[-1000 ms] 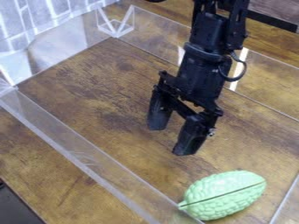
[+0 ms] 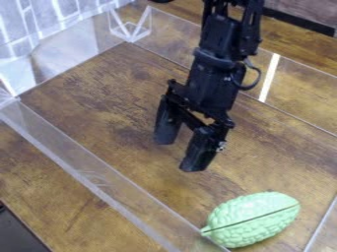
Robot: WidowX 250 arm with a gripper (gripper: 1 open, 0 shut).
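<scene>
My black gripper (image 2: 182, 140) hangs open in the middle of the camera view, its two fingers spread low over the wooden surface with nothing seen between them. A pale green, bumpy, melon-like object (image 2: 250, 219) lies at the lower right, apart from the gripper, below and to the right of it.
Clear plastic walls (image 2: 79, 162) border the wooden work surface (image 2: 93, 98). A white draped cloth (image 2: 46, 25) is beyond the upper left corner. The left and middle of the surface are bare.
The gripper has shifted slightly to the left in the view, by a small amount. The green object has not moved.
</scene>
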